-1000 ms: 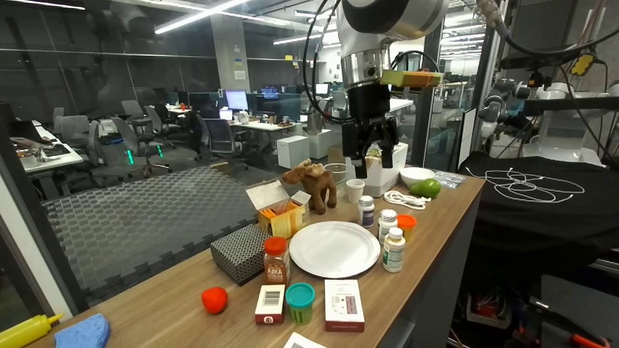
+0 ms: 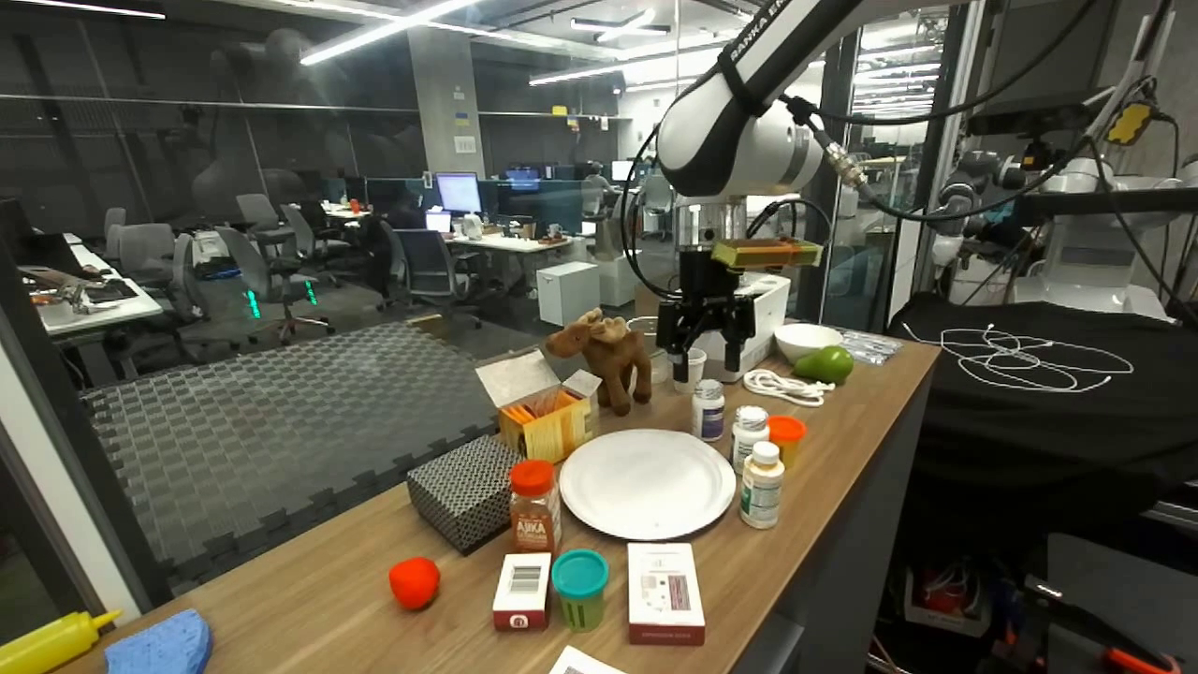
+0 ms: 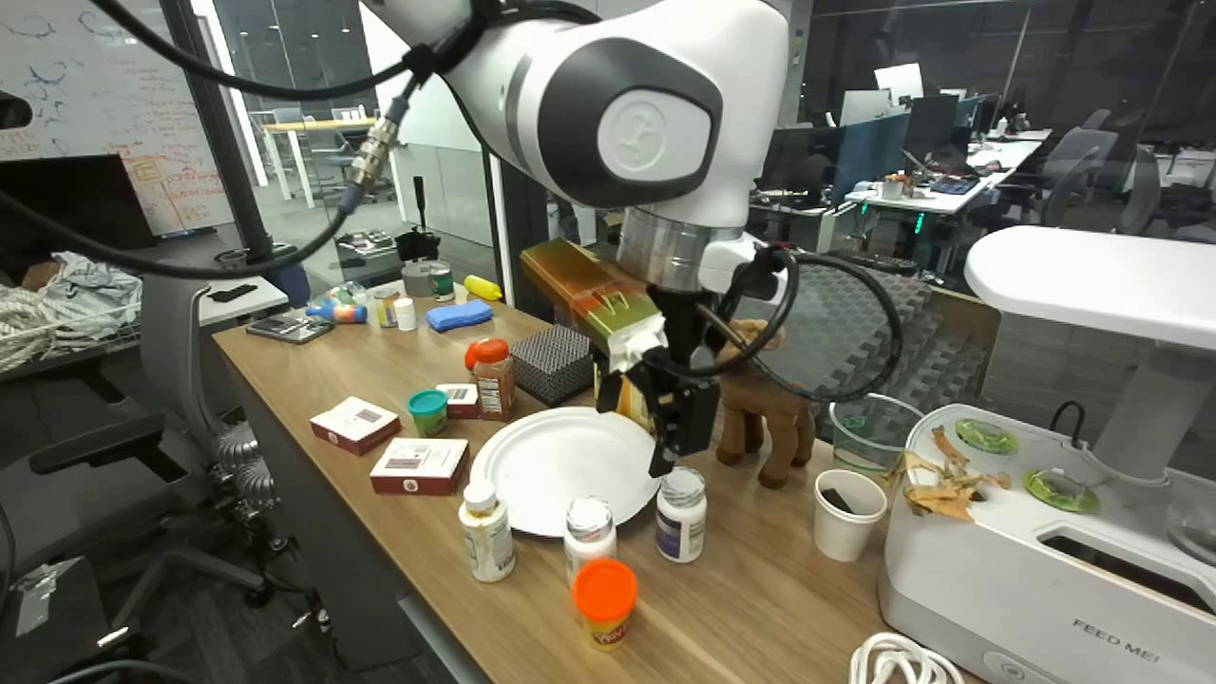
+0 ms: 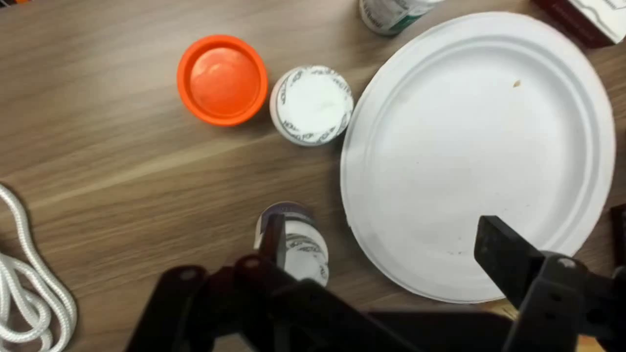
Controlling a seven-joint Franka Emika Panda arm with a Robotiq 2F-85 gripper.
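My gripper (image 2: 707, 374) stands open above the table, its fingers wide apart and nothing held between them. In the wrist view, one finger (image 4: 273, 237) partly covers a white bottle with a purple label (image 4: 306, 249), while the other finger (image 4: 505, 258) hangs over the edge of the white plate (image 4: 469, 158). From the second exterior side, that purple-labelled bottle (image 3: 681, 515) stands upright just below and beside the gripper (image 3: 621, 439). A second white bottle (image 4: 311, 105) and an orange-lidded tub (image 4: 222, 80) stand side by side near the plate. A third bottle with a green label (image 2: 761, 489) is close by.
Around the plate are a brown plush animal (image 2: 606, 358), an open yellow box (image 2: 550, 421), a spice jar (image 2: 534, 505) and a teal-lidded tub (image 2: 580, 586). A paper cup (image 3: 848, 513) and a white machine (image 3: 1049, 547) stand beyond the bottles. White cord (image 4: 35, 299) lies coiled.
My gripper has come down toward the table, with its wrist now turned differently. The objects on the table look unmoved.
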